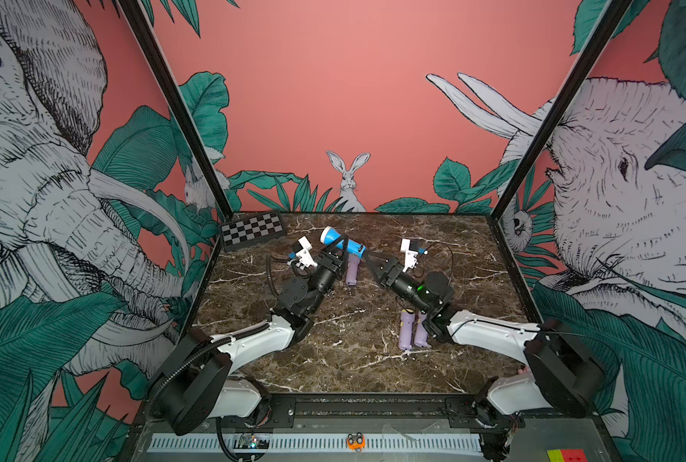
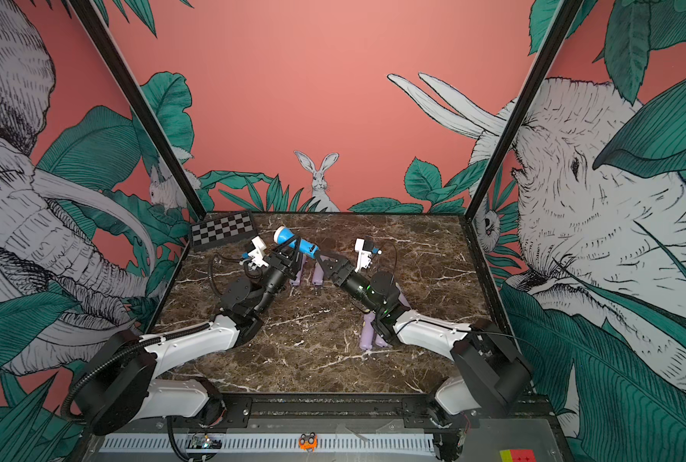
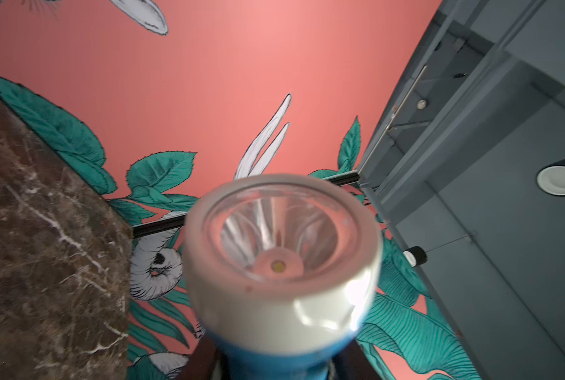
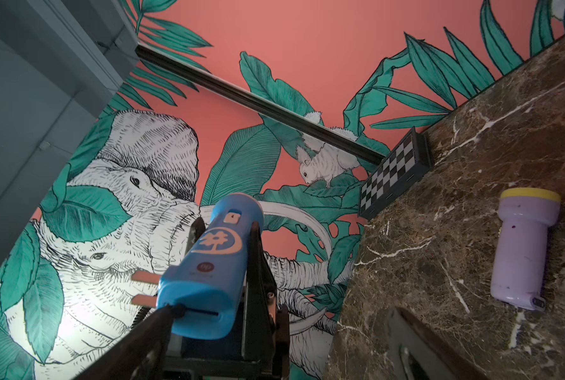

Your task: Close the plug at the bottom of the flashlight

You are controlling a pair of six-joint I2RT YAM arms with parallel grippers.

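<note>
My left gripper [image 1: 339,250] is shut on a blue flashlight [image 4: 212,250], holding it above the table. Its white lens head [image 3: 282,266] fills the lower middle of the left wrist view. In the right wrist view, the flashlight's bottom end [image 4: 200,313] faces the camera, with a dark slit and a small dark bit at its left end; whether the plug there is seated cannot be told. My right gripper is open, its blurred fingers [image 4: 415,342] apart with nothing between them. In the top views its tips are very near the flashlight's bottom; contact is unclear.
A purple flashlight [image 4: 520,253] stands or lies on the marble table behind the grippers. More purple flashlights [image 1: 406,329] are below the right arm. A checkered board [image 1: 252,229] sits at the back left. The table's right side is largely free.
</note>
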